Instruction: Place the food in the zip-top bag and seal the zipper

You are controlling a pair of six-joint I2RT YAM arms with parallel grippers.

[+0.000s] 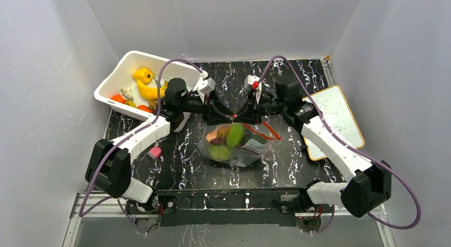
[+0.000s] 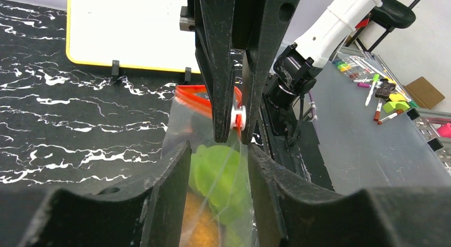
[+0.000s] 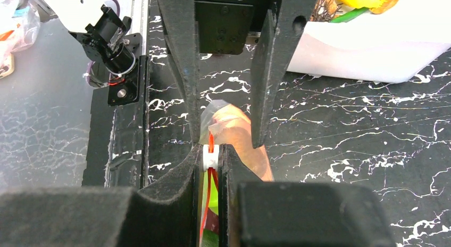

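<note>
A clear zip bag (image 1: pixel 242 161) with a red zipper (image 1: pixel 267 131) hangs at the middle of the table, food inside it, including a green piece (image 1: pixel 234 134). My right gripper is shut on the white zipper slider (image 3: pixel 210 163), the red zipper strip passing through it. Facing it, my left gripper is open, its fingers apart on either side of the bag's top with a gap between. In the right wrist view the left gripper's fingers (image 3: pixel 260 98) stand just beyond the slider. Whether they touch the bag cannot be told.
A white bin (image 1: pixel 109 90) holding yellow, orange and other toy food stands at the back left. A pink block (image 1: pixel 155 152) lies on the left of the table. At the right, a white board (image 1: pixel 335 119) leans against the wall. The front middle is clear.
</note>
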